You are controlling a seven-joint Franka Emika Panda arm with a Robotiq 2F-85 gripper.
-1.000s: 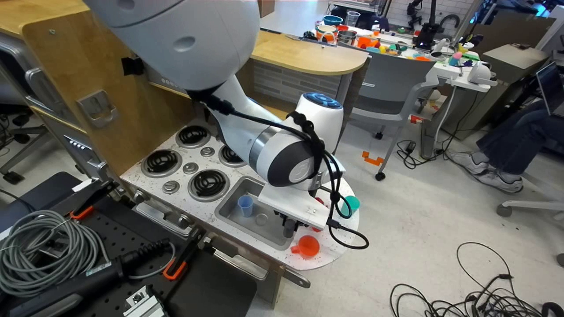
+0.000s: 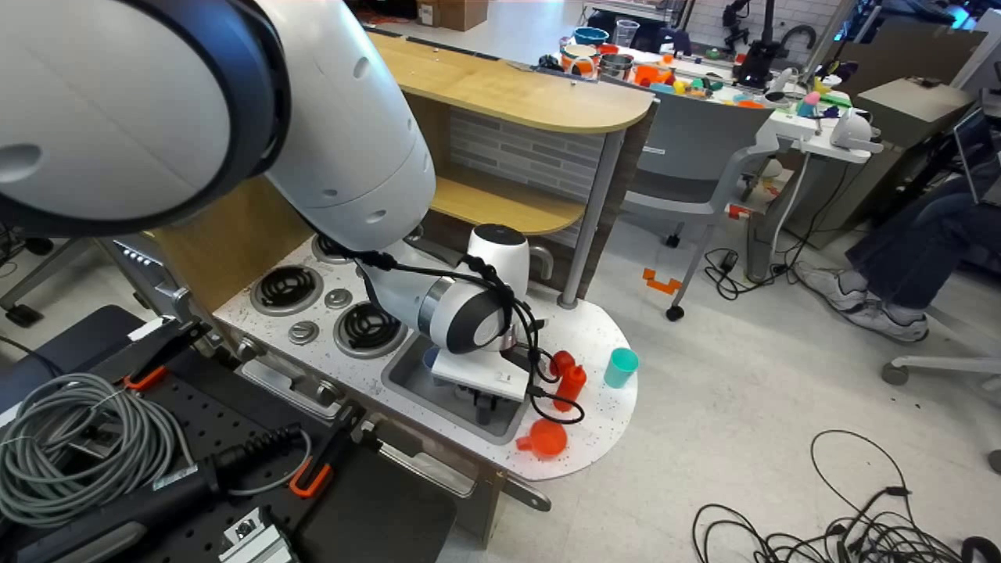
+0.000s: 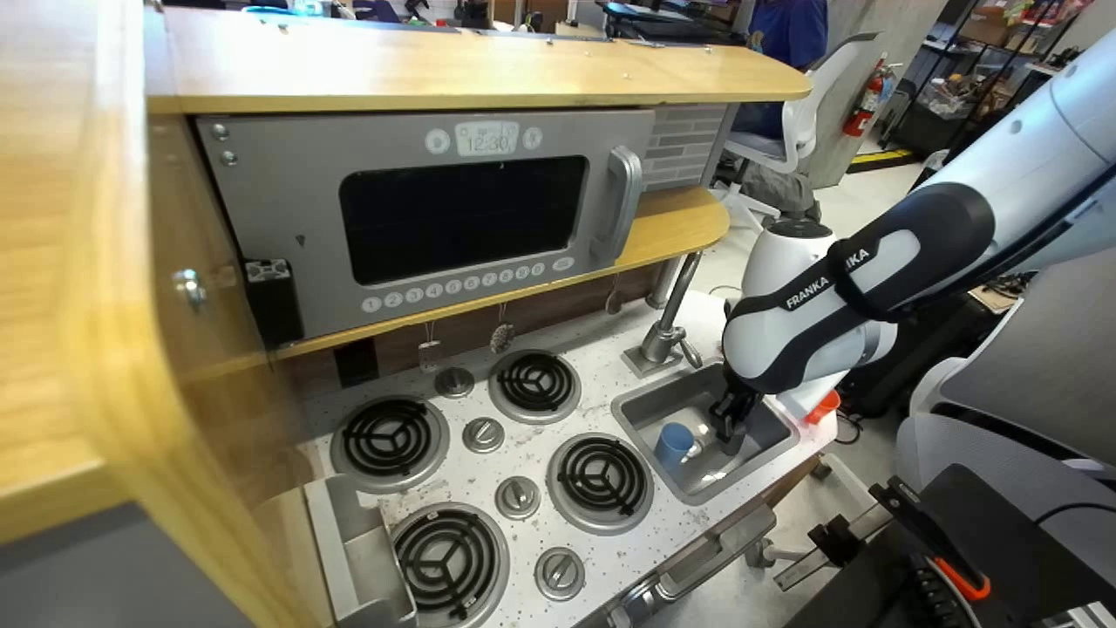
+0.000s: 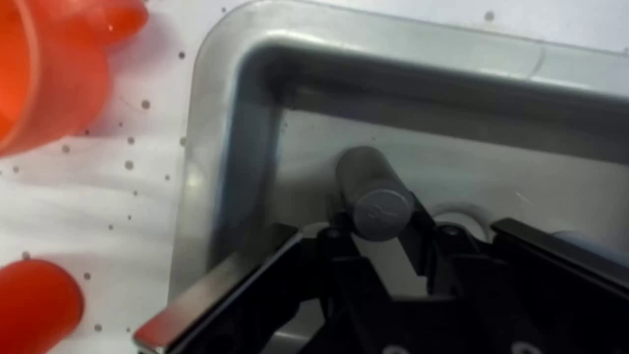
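Observation:
In the wrist view my gripper is shut on a dark grey cylinder [image 4: 377, 206] with a rounded end, held between its two black fingers. The gripper and cylinder are down within the metal sink [image 4: 230, 177]. Whether the cylinder touches the sink floor, I cannot tell. From the other side, the gripper [image 3: 729, 413] shows inside the sink, right of a blue cup [image 3: 674, 445] that stands there. The cylinder [image 2: 484, 409] shows below the white wrist mount in exterior view 1.
On the counter beside the sink are an orange-red cup [image 2: 546, 438], a red bottle [image 2: 570, 386] and a teal cup [image 2: 621, 367]. Stove burners [image 3: 599, 473] lie on the sink's other side. The faucet [image 3: 670, 324] rises behind the sink.
The arm has moved left and down in exterior view 1, carrying the grey cylinder from the sink's right end toward its middle. The blue cup is now mostly hidden there.

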